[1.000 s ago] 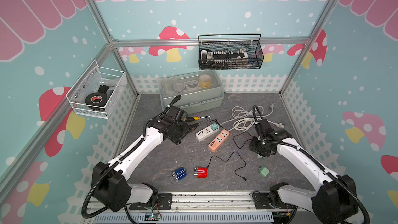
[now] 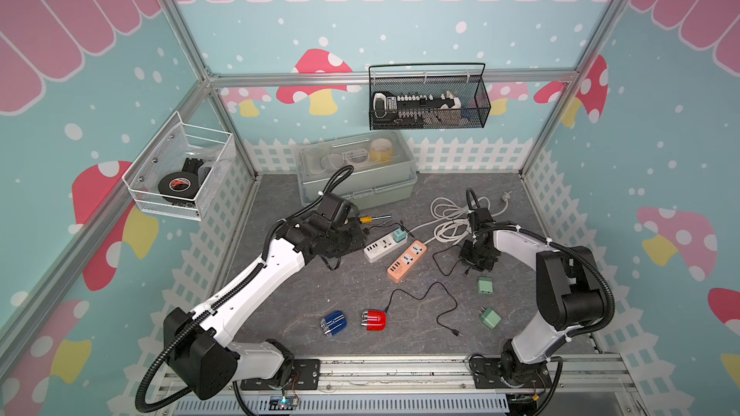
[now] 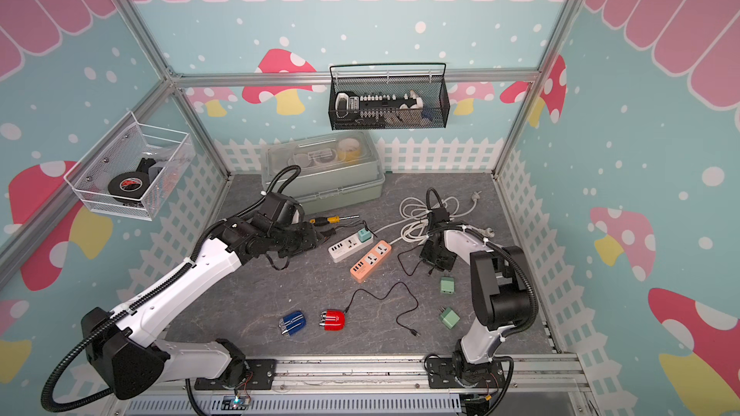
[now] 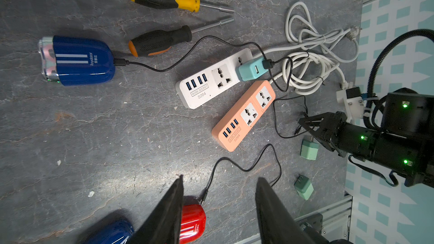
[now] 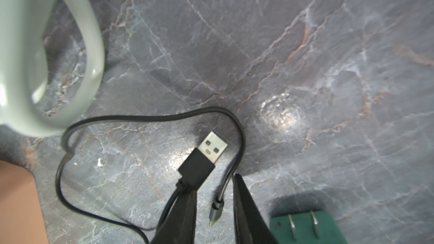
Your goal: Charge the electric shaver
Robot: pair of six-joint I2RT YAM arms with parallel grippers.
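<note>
A red shaver (image 2: 374,319) at the table's front has a black cable attached, its free end (image 2: 454,332) lying to the right. A blue shaver (image 2: 333,322) lies left of it. Another blue shaver (image 4: 81,61) is cabled to a teal adapter (image 4: 251,69) in the white power strip (image 4: 199,86). My left gripper hovers open and empty. My right gripper is open above a loose black cable; its USB plug (image 5: 201,160) and small connector (image 5: 216,211) lie near the fingertips, the small one showing between them. Two green adapters (image 2: 485,285) lie nearby.
An orange power strip (image 4: 244,115) has free sockets, with coiled white cords (image 4: 312,63) behind it. Two screwdrivers (image 4: 160,40) lie near the far blue shaver. A lidded box (image 2: 357,169) stands at the back. The table's left middle is clear.
My right gripper has moved away from the front, uncovering the nearer-rear green adapter, and its arm has folded inward. The left gripper has shifted slightly to the right and turned.
</note>
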